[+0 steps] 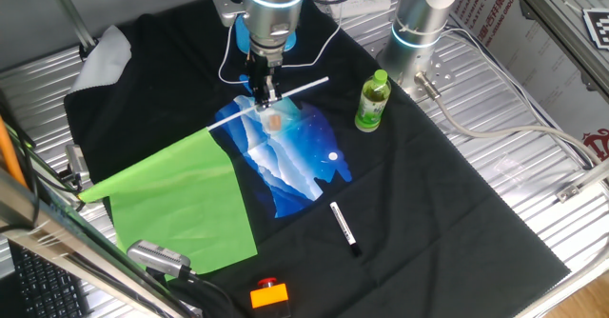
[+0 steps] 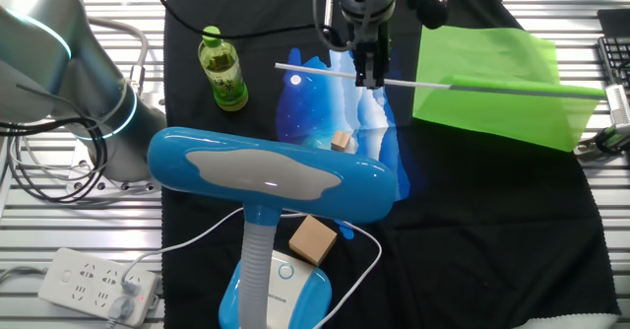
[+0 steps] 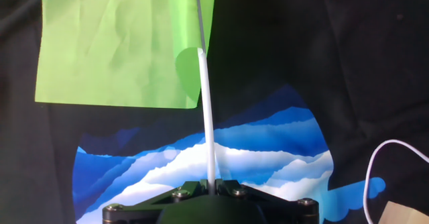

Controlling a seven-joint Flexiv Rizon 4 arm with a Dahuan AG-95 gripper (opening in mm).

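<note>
A green flag (image 1: 186, 204) on a thin white pole (image 1: 307, 86) is at the left of the black cloth in exterior view 1. My gripper (image 1: 265, 101) is shut on the white pole, partway along its bare length. In the wrist view, the pole (image 3: 207, 117) runs up from between the fingertips to the green sheet (image 3: 120, 43), which wraps around its far part. Exterior view 2 shows the gripper (image 2: 370, 81) pointing down over the blue-and-white picture, with the pole crossing it sideways. Whether the pole touches the cloth cannot be told.
A green-capped bottle (image 1: 372, 101) stands right of the blue picture (image 1: 304, 156). A marker (image 1: 343, 226) lies in front. Nearer the front edge is an orange box with a red button (image 1: 269, 295). A blue lamp (image 2: 266, 176) and a wooden block (image 2: 312, 240) stand on the robot's side. The right front cloth is clear.
</note>
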